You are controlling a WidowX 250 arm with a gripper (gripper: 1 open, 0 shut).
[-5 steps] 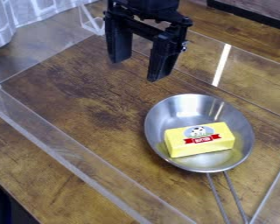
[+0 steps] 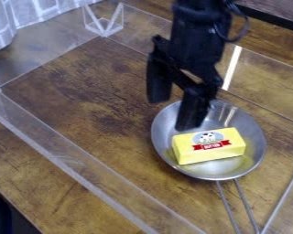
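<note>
My dark gripper [image 2: 179,87] hangs above the upper-left rim of a steel pan, blurred, its fingers spread apart with nothing seen between them. In the pan [image 2: 247,130] lies a yellow box of butter [image 2: 211,146] with a red label and cow picture. The pan's long handle points toward the front of the table.
The wooden table [image 2: 81,91] is clear to the left of the pan. Clear plastic edging runs along the left and right. A white object [image 2: 3,20] stands at the top left corner.
My gripper has moved down and to the right, toward the pan. The pan and butter look unmoved.
</note>
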